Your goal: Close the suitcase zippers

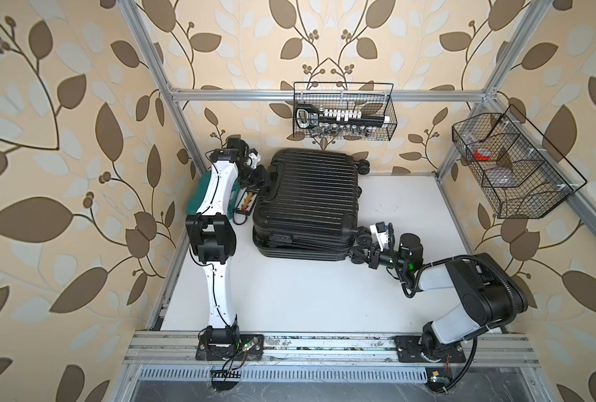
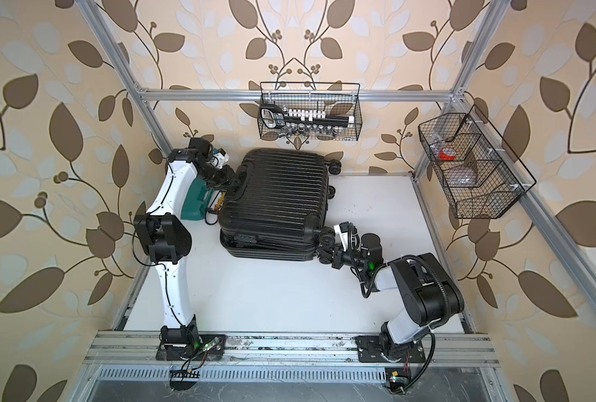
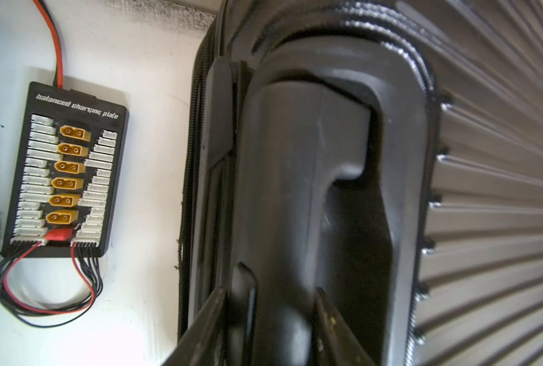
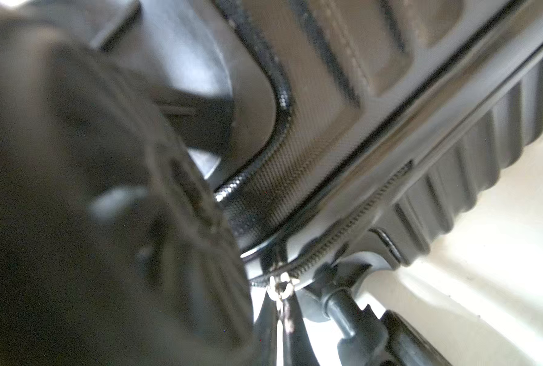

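Note:
The black suitcase [image 1: 311,201] lies flat on the white table, its near side showing a gap between the halves. In the left wrist view, the fingers of my left gripper stand part open on either side of its handle [image 3: 283,201]. My right gripper is at the near right corner, beside a wheel [image 4: 179,201]. It is shut, with a small silver zipper pull [image 4: 281,285] at its fingertips. From there the zipper track [image 4: 356,219] runs along the suitcase edge. Suitcase and wheel hide part of the right fingers.
Left of the suitcase lie a charging board [image 3: 70,177] with wires and a teal case [image 1: 199,197]. Wire baskets hang on the back wall [image 1: 344,110] and the right side [image 1: 519,160]. Bare table lies in front and to the right.

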